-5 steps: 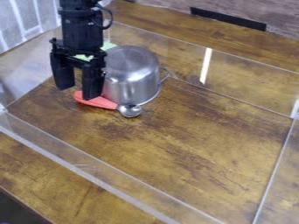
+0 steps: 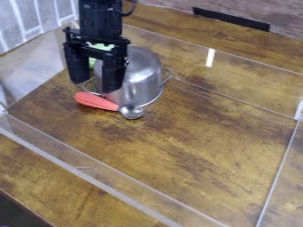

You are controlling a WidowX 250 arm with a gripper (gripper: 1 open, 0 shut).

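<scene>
My black gripper [image 2: 96, 64] stands open at the upper left, hanging in front of the left side of a steel pot [image 2: 137, 76]. A spoon with a red handle [image 2: 97, 101] and a round silver head [image 2: 131, 111] lies on the wooden table below the gripper, along the pot's front. A green object [image 2: 103, 50] is partly hidden behind the gripper and arm. I cannot tell whether the gripper touches the pot.
The wooden table [image 2: 201, 160] is bare to the right and in front. Clear panels edge the left, front and right sides. A short white strip [image 2: 210, 58] lies at the back right.
My gripper has moved up and to the right from its lower position a second ago, showing more of the spoon. The pot and spoon look unmoved.
</scene>
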